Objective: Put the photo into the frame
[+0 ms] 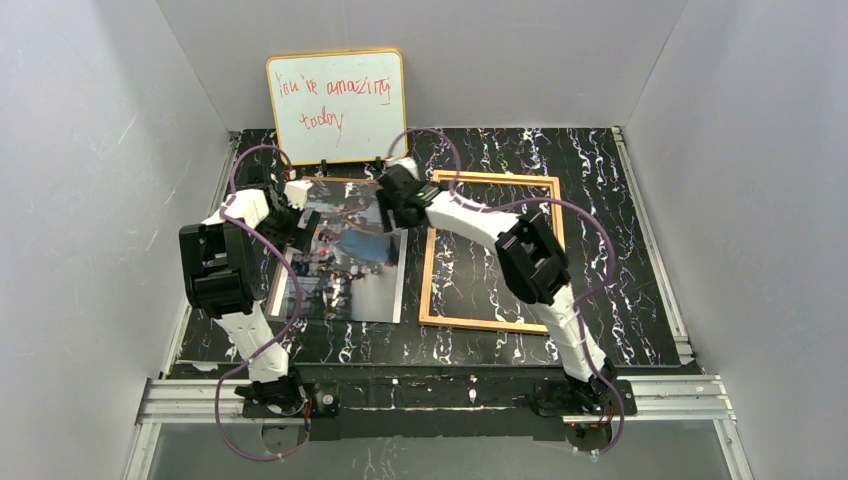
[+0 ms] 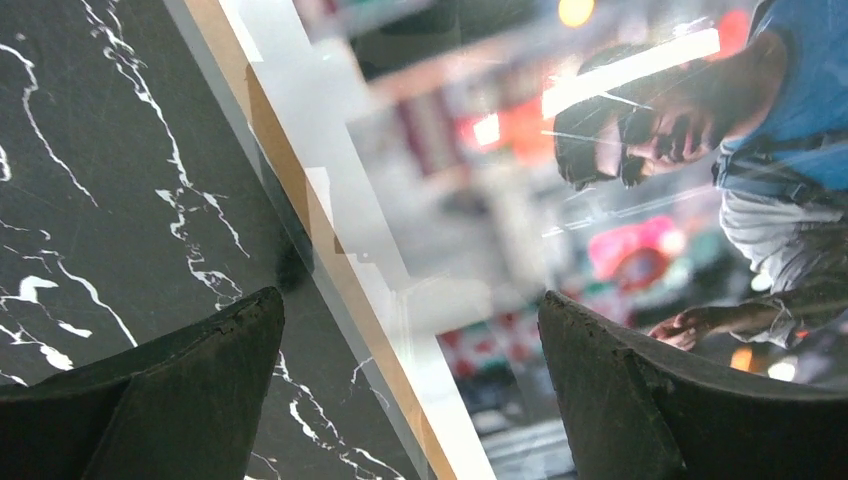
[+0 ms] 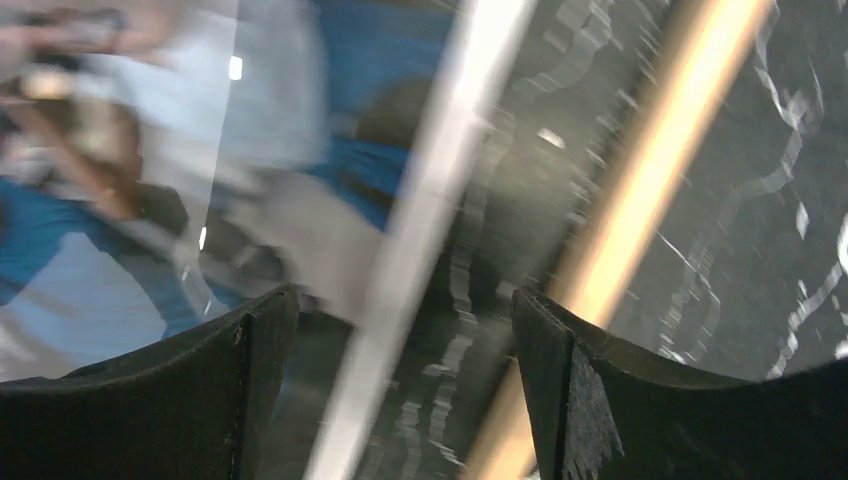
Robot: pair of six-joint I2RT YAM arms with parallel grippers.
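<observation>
The photo (image 1: 365, 285), a glossy print with a white border, lies on a brown backing board whose edge (image 2: 290, 165) shows along the photo's left side. To its right on the table is the light wooden frame (image 1: 426, 285), with bare marble inside it. My left gripper stands open above the photo's left edge, fingers apart, nothing between them. Over the photo's right border (image 3: 410, 250), my right gripper is open and empty. A strip of the frame's wood also shows in the right wrist view, which is blurred.
A whiteboard (image 1: 338, 108) with red writing leans at the back left, just behind the photo. A narrow marble gap separates photo and frame. Clear table (image 1: 610, 250) lies right of the frame. Purple cables loop along both arms.
</observation>
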